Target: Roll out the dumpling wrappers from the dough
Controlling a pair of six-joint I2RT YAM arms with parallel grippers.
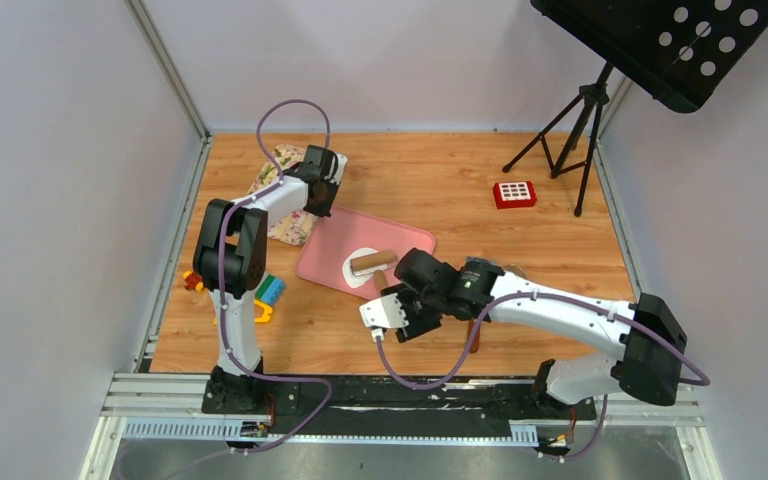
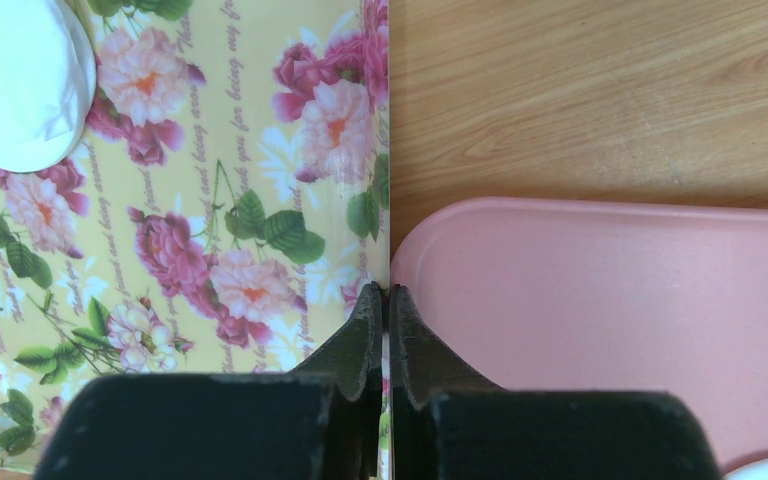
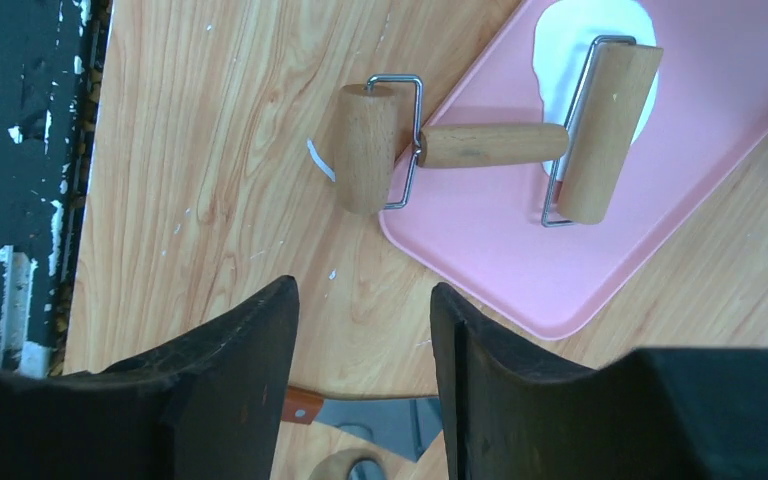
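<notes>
On the pink tray, a rolling pin lies across a flattened white dough round. The same rolling pin's second, smaller roller rests on the wood, with their shared handle over the tray's corner. My right gripper hangs beside that tray corner, open and empty. My left gripper is shut above the edge of the floral mat, beside the tray, with nothing visible between its fingers. A white round stack lies on the mat.
A scraper with wooden handle lies near the right arm. Toy blocks are at the left, a red box and a black stand at the back right. The back middle is clear.
</notes>
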